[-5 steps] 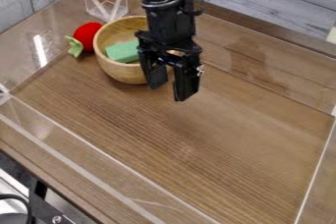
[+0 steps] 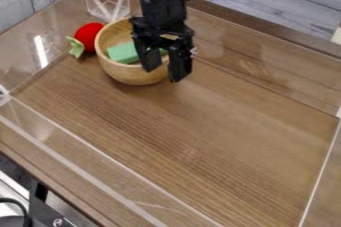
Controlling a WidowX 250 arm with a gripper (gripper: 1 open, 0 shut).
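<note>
My black gripper [image 2: 167, 54] hangs over the right side of a wooden bowl [image 2: 123, 71], open, its lower parts partly hiding the bowl. A green object [image 2: 123, 52] lies inside the bowl, partly behind the gripper. A red object [image 2: 88, 34] with a green end sits just outside the bowl to the left.
A crumpled clear plastic item [image 2: 107, 4] stands behind the red object. The wooden tabletop [image 2: 200, 151] is clear to the right and in front. Cables show at the bottom left corner.
The gripper has moved back and slightly left, closer over the bowl. The objects on the table look unmoved.
</note>
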